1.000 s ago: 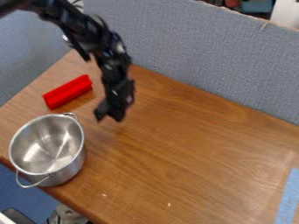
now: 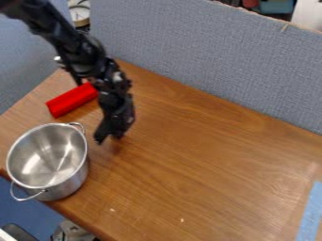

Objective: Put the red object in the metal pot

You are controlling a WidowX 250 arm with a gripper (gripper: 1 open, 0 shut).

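The red object [image 2: 72,100], a flat-sided rectangular block, lies on the wooden table at the left. Part of its right end is behind or beside the dark arm. In front of it stands the metal pot [image 2: 48,158], upright at the table's left edge, its inside bare where I can see it. My gripper [image 2: 111,136] points down low over the table, right of the red object and just beyond the pot's right rim. Nothing red shows at its fingertips. The dark fingers blur together, so their spacing is unclear.
Wide bare table [image 2: 208,155] stretches to the right of my gripper. A grey padded wall [image 2: 214,56] runs along the back. One pot handle [image 2: 28,195] sticks out over the front left edge.
Over the last second my gripper has come down and a little left, toward the pot. The pot has shifted very slightly left. The red object lies where it was.
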